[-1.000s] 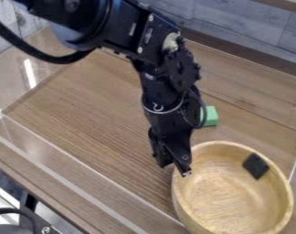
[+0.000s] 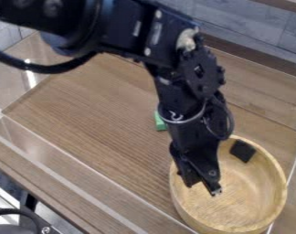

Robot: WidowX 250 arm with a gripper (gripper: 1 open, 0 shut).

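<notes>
The black robot gripper (image 2: 202, 178) points down over the left rim of a round wooden bowl (image 2: 236, 207) at the lower right. It looks shut, with nothing visible between its fingers. A small black block (image 2: 243, 151) is at the bowl's back rim. A green object (image 2: 161, 120) sits on the table behind the arm, mostly hidden by it.
The wooden table (image 2: 78, 119) is clear on the left and middle. A grey plank wall (image 2: 163, 18) runs along the back. Dark cables and the table's edge lie at the lower left.
Over the last second the gripper has shifted right and down relative to the view. The bowl appears slightly further left now than about a second ago.
</notes>
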